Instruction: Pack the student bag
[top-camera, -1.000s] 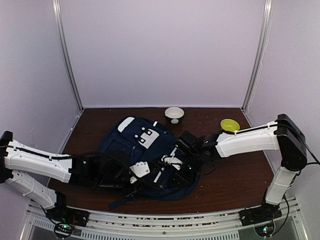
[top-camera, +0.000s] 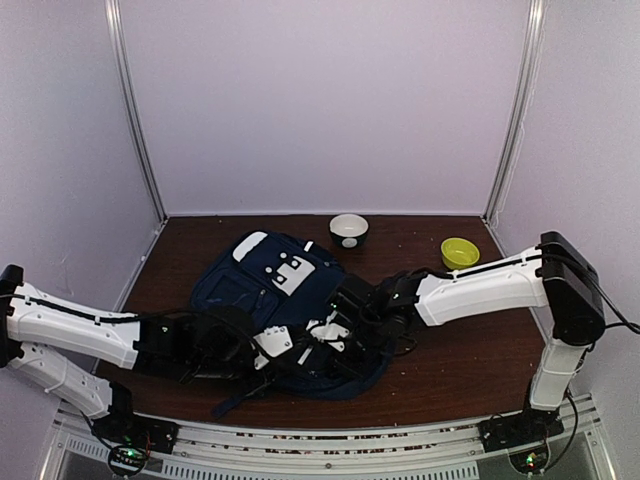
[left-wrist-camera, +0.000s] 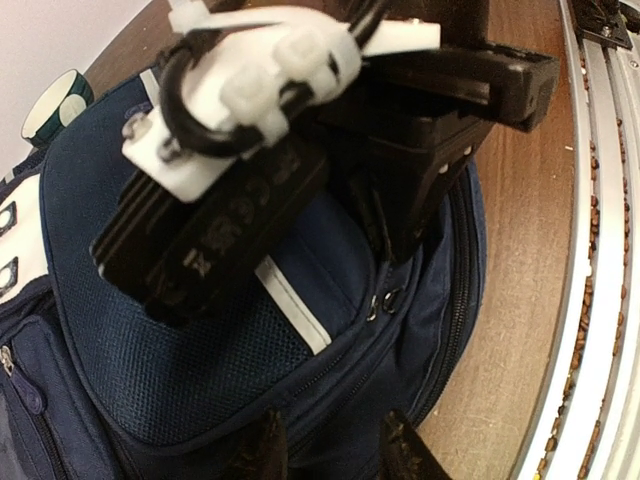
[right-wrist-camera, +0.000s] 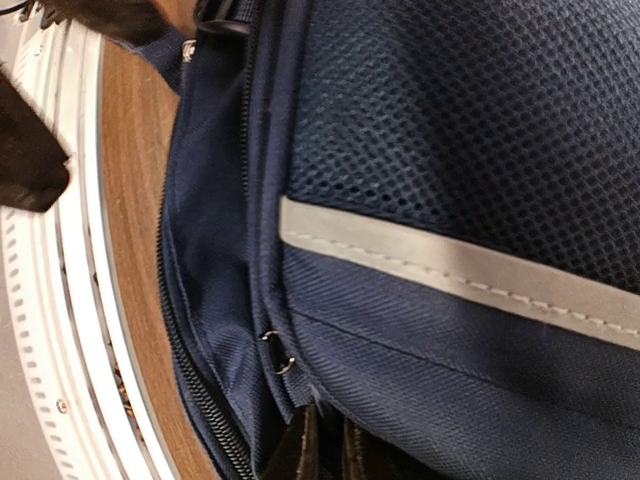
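Note:
A navy backpack (top-camera: 250, 280) with white patches lies on the dark wooden table, its front near the table's near edge. In the left wrist view my left gripper is open over the bag's zipped edge. My right gripper is down at the zipper seam beside a reflective strip (right-wrist-camera: 450, 265); its fingers look close together, and what is between them is unclear. In the left wrist view the right gripper's body covers part of the bag's mesh pocket (left-wrist-camera: 190, 370).
A dark bowl (top-camera: 348, 230) with white inside stands behind the bag, and a yellow bowl (top-camera: 460, 253) at the back right. Both arms reach close together over the bag. The table's right side is mostly clear.
The right arm has moved slightly left along the bag toward the left arm. The left arm has barely moved.

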